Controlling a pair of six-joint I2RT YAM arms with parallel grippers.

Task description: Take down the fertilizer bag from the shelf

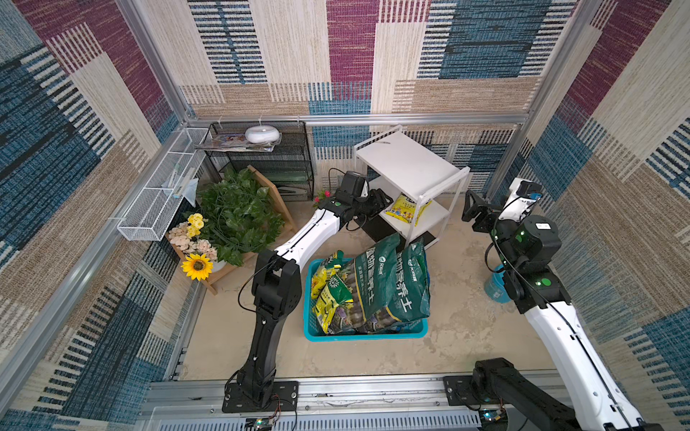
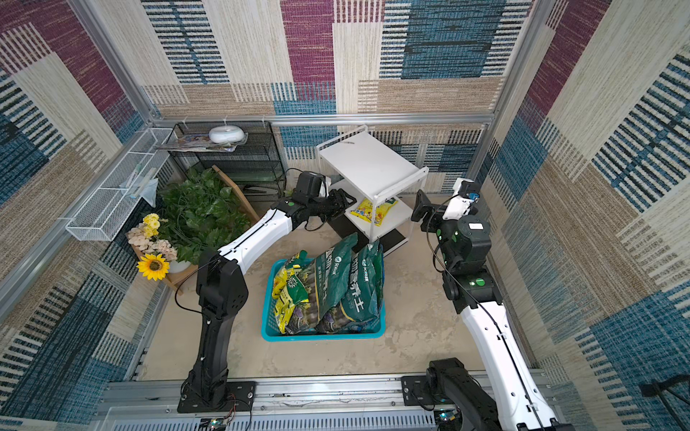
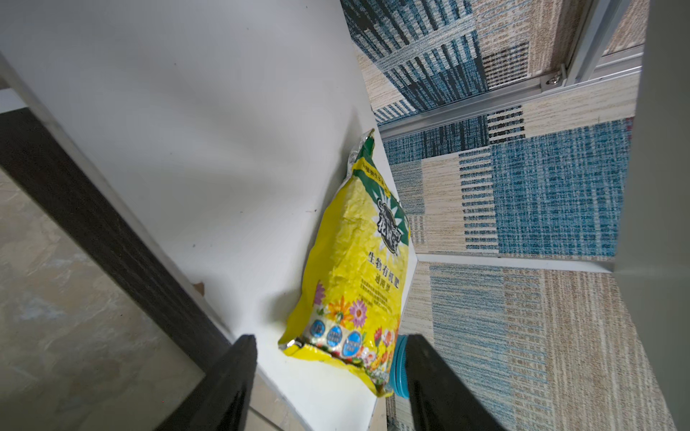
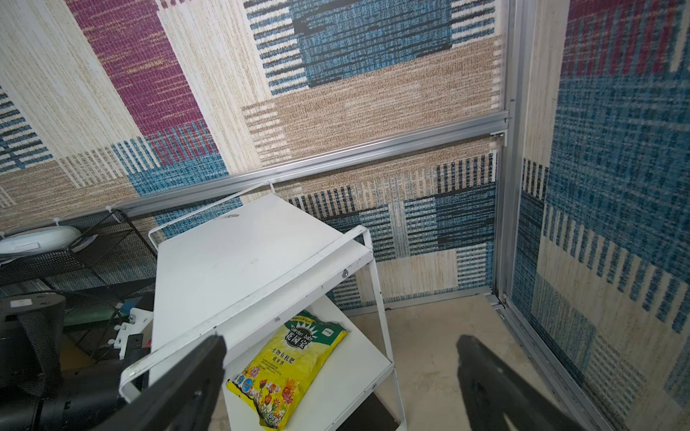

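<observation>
A yellow fertilizer bag [image 3: 355, 273] with a green top lies flat on the lower tier [image 3: 215, 179] of the white shelf [image 1: 413, 161]. My left gripper [image 1: 384, 201] is at the shelf's left opening, between the two tiers. Its fingers [image 3: 222, 388] are spread apart with nothing between them, and the bag lies ahead of them, untouched. To the right of the shelf, my right gripper [image 1: 470, 208] hangs open and empty. The right wrist view shows the bag [image 4: 291, 366] under the upper tier, partly covered by its edge.
A turquoise basket [image 1: 366, 335] of green and yellow bags stands in front of the shelf. The plants [image 1: 240, 212] and black wire rack [image 1: 291, 147] are at left. A blue bucket [image 1: 496, 286] sits below the right arm. Floor right of the basket is clear.
</observation>
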